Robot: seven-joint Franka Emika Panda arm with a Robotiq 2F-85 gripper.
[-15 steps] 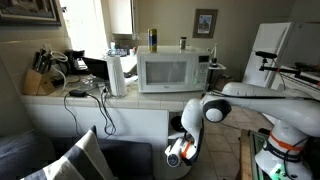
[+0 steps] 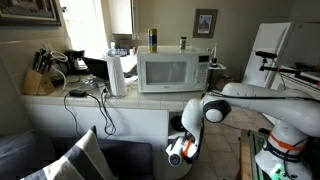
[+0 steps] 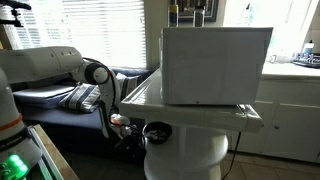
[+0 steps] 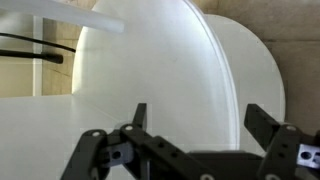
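My gripper stands open in the wrist view, its two dark fingers spread apart with no object between them. A large smooth white rounded surface fills most of that view beyond the fingers; I cannot tell what it is or whether they touch it. In exterior view 1 the gripper is low, below the front edge of the counter. Its fingertips are too small to make out there. In exterior view 2 the arm's end hangs left of a white rounded base.
A dark round bowl is near the white base. On the counter stand a white microwave, a knife block and a paper towel roll. A dark sofa lies left of the arm. Tiled floor shows at right.
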